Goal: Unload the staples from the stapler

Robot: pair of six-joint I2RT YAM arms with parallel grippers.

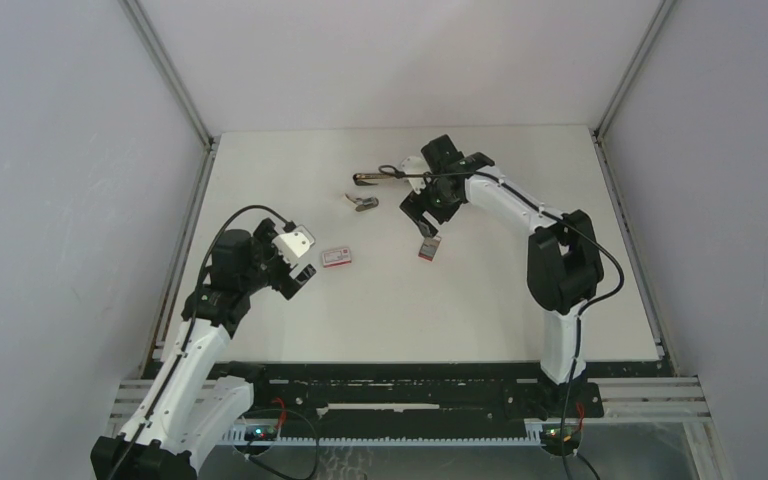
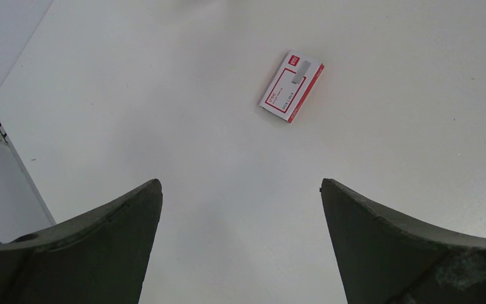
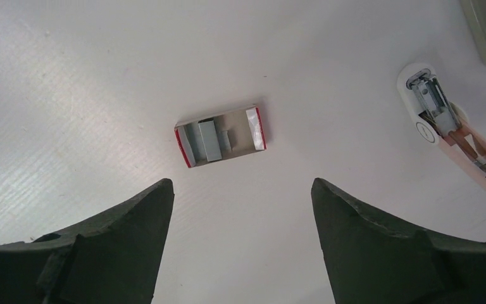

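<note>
An open staple box (image 3: 239, 130) with grey staple strips (image 3: 209, 139) inside lies below my right gripper, which stands open and empty. A pale pink, stapler-like tool (image 3: 449, 136) lies to its right in the right wrist view, with metal parts exposed. A long tan-and-metal stapler (image 1: 370, 178) lies at the back, partly hidden by the right arm. The pale pink tool sits in front of it. My left gripper is open and empty, with a closed white-and-red box (image 2: 291, 85) on the table beyond its fingers.
The white table (image 1: 480, 310) is clear across its front and right. The left arm stands at the left front, while the right arm reaches over the back right. Walls border the table on three sides.
</note>
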